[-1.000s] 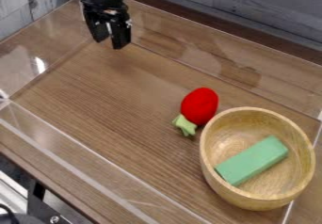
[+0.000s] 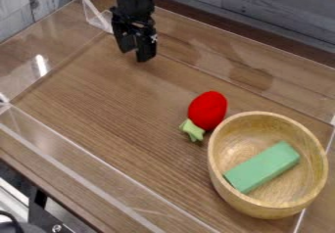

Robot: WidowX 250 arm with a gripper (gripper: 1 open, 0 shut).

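A red strawberry-like object (image 2: 209,111) with a pale green stem lies on the wooden table, right of centre. Below it at the right, a wide pale yellow bowl (image 2: 230,137) holds a green block (image 2: 262,166). My dark gripper (image 2: 133,53) hangs near the top, left of centre and well away from both, its fingers open with nothing visible between them.
The wooden table (image 2: 105,139) is clear across the middle and left. Pale walls edge it at the top left and along the back. A dark round item (image 2: 11,222) shows at the bottom left corner.
My gripper has moved to the right along the back of the table. The red object, bowl and green block have not moved.
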